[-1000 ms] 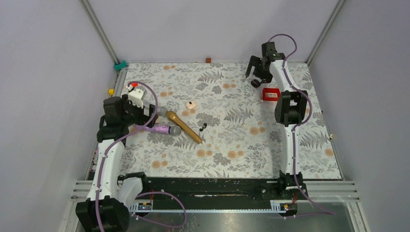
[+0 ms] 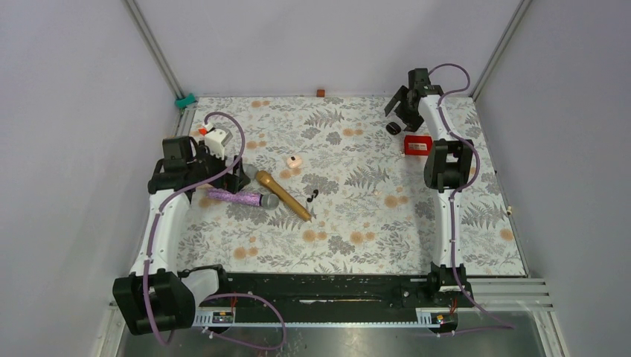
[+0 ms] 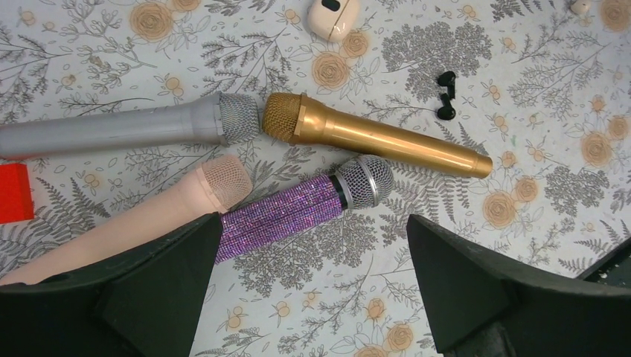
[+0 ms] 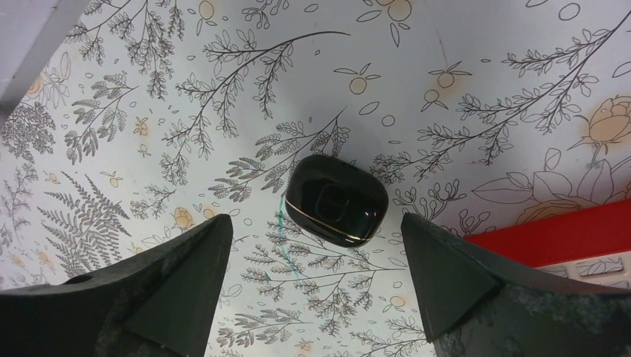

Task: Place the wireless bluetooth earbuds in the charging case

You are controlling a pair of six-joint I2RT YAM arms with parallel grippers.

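Observation:
A glossy black charging case [image 4: 336, 201] with a gold seam lies closed on the table at the far right. My right gripper hovers by it, its fingers apart on either side in the right wrist view, with nothing held. Two black earbuds [image 3: 446, 95] lie close together on the cloth, near the middle of the table in the top view. My left gripper is open above the microphones at the left, empty. A second, pale pink case [image 3: 333, 18] rests beyond the gold microphone.
Gold [image 3: 379, 134], grey [image 3: 134, 125], pink [image 3: 141, 216] and purple glittery [image 3: 283, 212] microphones crowd the left side. A red box [image 2: 418, 145] sits close to the black case. The table's middle and front right are largely clear.
The right gripper has shifted slightly right, and its fingers stand closer together. The left arm has moved a little toward the table's far side and right, over the microphones. Objects on the table have stayed put.

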